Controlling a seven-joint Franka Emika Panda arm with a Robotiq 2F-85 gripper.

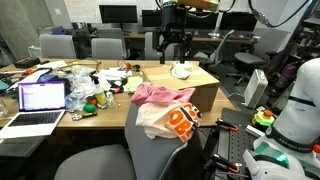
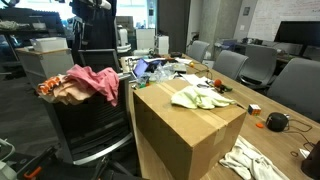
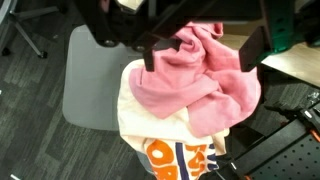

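A pink cloth (image 1: pixel 158 94) lies bunched over the top of a grey chair back (image 1: pixel 137 135). Beneath it and partly covered is a white and orange patterned cloth (image 1: pixel 182 122) draped over the same chair. In the wrist view, the pink cloth (image 3: pixel 195 85) spreads below my fingers, its lower edge over the pale cloth (image 3: pixel 135 118). My gripper (image 1: pixel 174 52) hangs above the chair, clear of the pink cloth in exterior view 1. Its fingers stand apart with nothing visibly held.
A cardboard box (image 2: pixel 187 130) with a pale cloth (image 2: pixel 203 97) on top stands beside the chair. Laptop (image 1: pixel 42 101), bottles and loose items crowd the table behind. White cloths (image 2: pixel 250 160) lie near the box.
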